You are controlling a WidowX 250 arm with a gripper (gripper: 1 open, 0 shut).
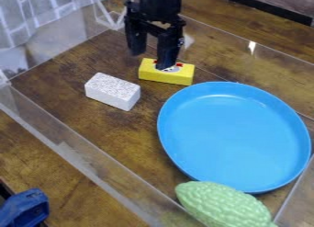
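Observation:
My black gripper point(151, 40) hangs at the top centre, its fingers spread open above and behind a yellow block point(167, 74) with a red-and-white patch. Nothing shows held between the fingers. A white speckled block point(113, 91) lies to the lower left of the yellow one, apart from it. A large blue plate point(232, 137) fills the right side.
A pale green object point(225, 206), bristly or bumpy, lies at the bottom right. A dark blue item point(21, 209) sits at the lower left. Bare wooden floor point(73, 139) is clear at left. Transparent walls edge the space.

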